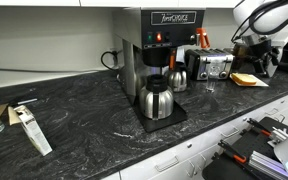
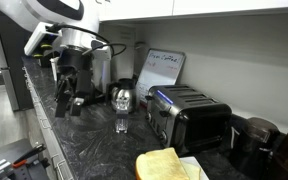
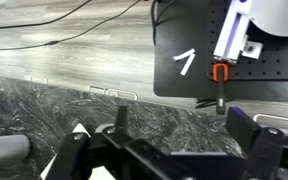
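My gripper is open in the wrist view, its dark fingers wide apart with nothing between them. Below it show the counter's edge and the floor beyond. In exterior view 2 the gripper (image 2: pixel 70 102) hangs at the left, above the counter's front edge and apart from everything on it. A slice of bread (image 2: pixel 162 165) lies near a black toaster (image 2: pixel 192 118). The clear glass (image 2: pixel 122 119) stands upright between the toaster and the arm. In exterior view 1 the bread (image 1: pixel 246 79) sits at the counter's right end.
A coffee maker (image 1: pixel 168 28) with a steel carafe (image 1: pixel 156 101) stands mid-counter. Left of it the dark counter (image 1: pixel 84 105) is mostly clear, with a white carton (image 1: pixel 33 131) farther left. A black platform (image 3: pixel 189 77) with robot hardware is beside the counter.
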